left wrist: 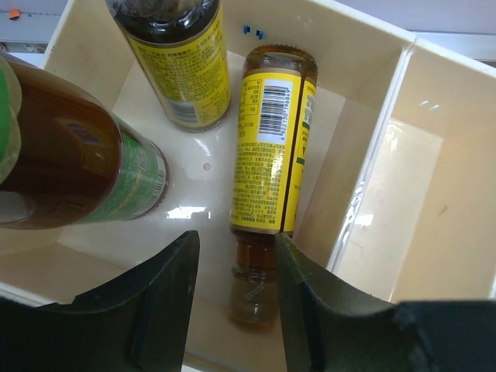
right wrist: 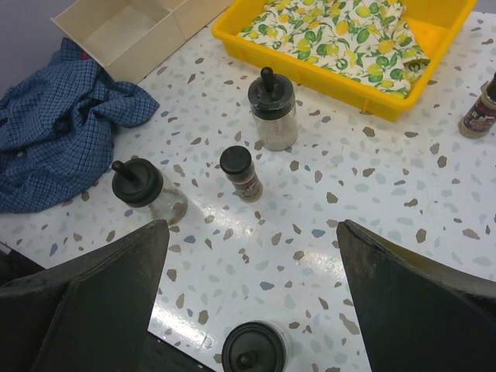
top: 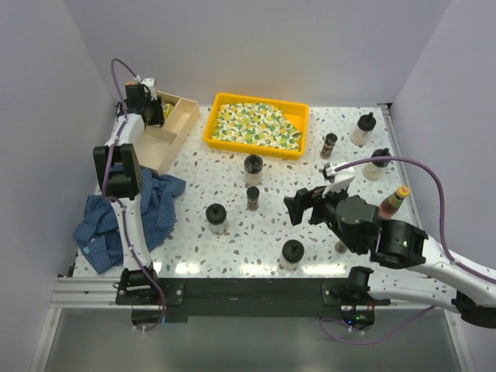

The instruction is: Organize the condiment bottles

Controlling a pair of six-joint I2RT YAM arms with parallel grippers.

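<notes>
My left gripper is part open over the cream organizer (top: pixel 178 128) at the back left. Below its fingers a yellow-label bottle (left wrist: pixel 265 155) lies on its side; another yellow-label bottle (left wrist: pixel 178 85) and a green-label bottle (left wrist: pixel 124 178) stand beside it. My right gripper (top: pixel 302 205) hangs open above the table's right half. Jars with black lids (right wrist: pixel 271 108) and small shakers (right wrist: pixel 240 178) stand across the table. An orange-capped bottle (top: pixel 391 205) stands at the right, behind the right arm.
A yellow tray (top: pixel 256 151) with lemon-print cloth sits at the back middle. Blue checked cloth (top: pixel 124 232) lies at the front left. Speckled table shows free between the scattered jars.
</notes>
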